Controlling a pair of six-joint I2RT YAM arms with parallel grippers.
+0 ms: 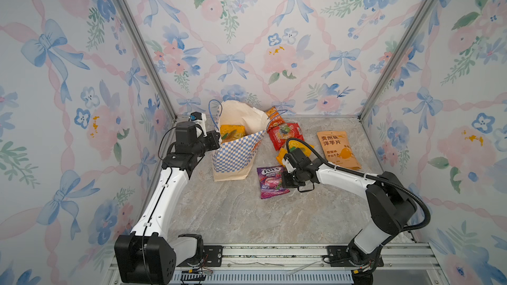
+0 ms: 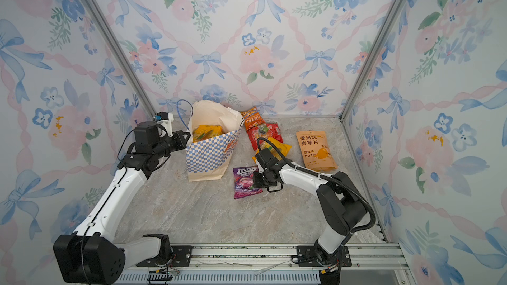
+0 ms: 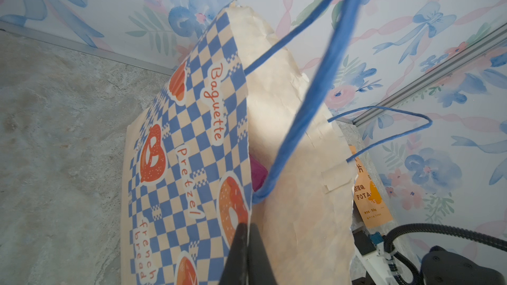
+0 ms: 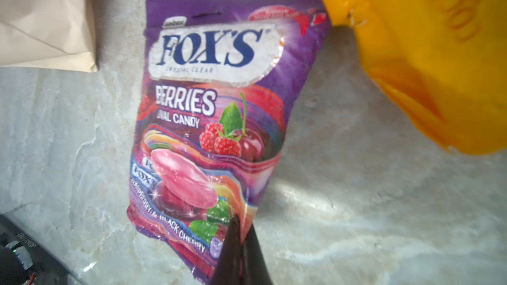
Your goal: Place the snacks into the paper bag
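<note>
My right gripper is shut on the lower right part of a purple Fox's berries candy packet, pinching its film into a fold. In the top left view that packet is just right of the paper bag's base. The blue-and-white checked paper bag stands with its mouth gaping, and a yellow packet shows inside it. My left gripper is shut on the bag's near edge, beside a blue cord handle. Something magenta peeks from within the bag.
Behind my right arm lie a yellow packet, a red packet and an orange packet. A tan potato chip bag lies farther right. The front of the tabletop is bare.
</note>
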